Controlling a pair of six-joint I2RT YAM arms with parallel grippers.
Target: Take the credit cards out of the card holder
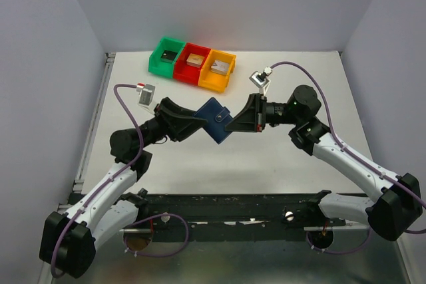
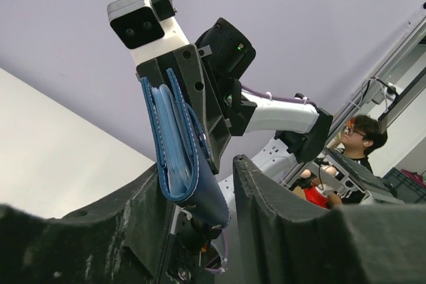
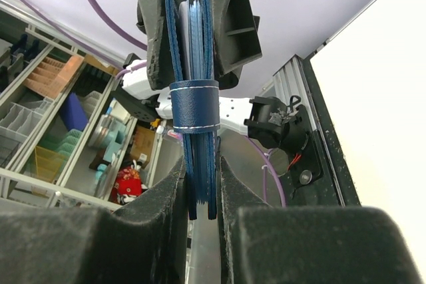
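A dark blue card holder (image 1: 215,119) is held up above the table between both arms, tilted, its snap strap toward my right side. My right gripper (image 1: 229,127) is shut on the strap end; in the right wrist view its fingers (image 3: 177,194) press on the holder. My left gripper (image 1: 204,123) has its fingers on either side of the holder's opposite end. In the left wrist view those fingers (image 2: 246,181) stand apart, with the holder (image 2: 180,151) between them. Paler layers show inside it, and a whitish edge (image 3: 185,31) shows in the right wrist view; separate cards cannot be told.
At the table's back stand a green bin (image 1: 160,66), a red bin (image 1: 184,73) and a yellow bin (image 1: 213,82), each with something inside. The white table (image 1: 293,171) is otherwise clear around and below the holder.
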